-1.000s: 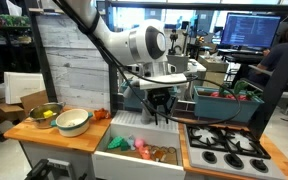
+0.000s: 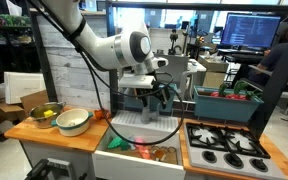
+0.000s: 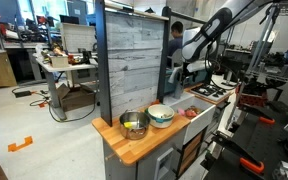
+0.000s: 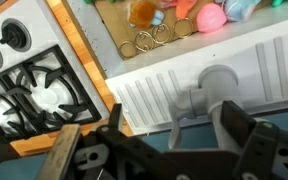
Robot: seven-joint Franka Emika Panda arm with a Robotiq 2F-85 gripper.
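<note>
My gripper (image 2: 164, 92) hangs above the back of the counter, near the white ribbed drainboard. In the wrist view its two dark fingers (image 4: 106, 152) stand well apart, so the gripper is open with nothing held. Beyond the gap between them rises a white faucet-like fitting (image 4: 220, 88), apart from the fingers as far as I can tell. An open drawer-like basin (image 2: 110, 160) lies in front, holding several small coloured items. Among them are an orange piece (image 4: 142, 12) and a pink round item (image 4: 211, 17).
On the right is a stove (image 2: 224, 150) with black grates. A white pot (image 2: 73, 122) and a metal bowl (image 2: 46, 114) occupy the wooden counter on the left. Behind stands a teal bin (image 2: 224, 108) with red and green items.
My arm has swung left in exterior view 1, and the gripper has risen slightly. The basin and its items look unmoved.
</note>
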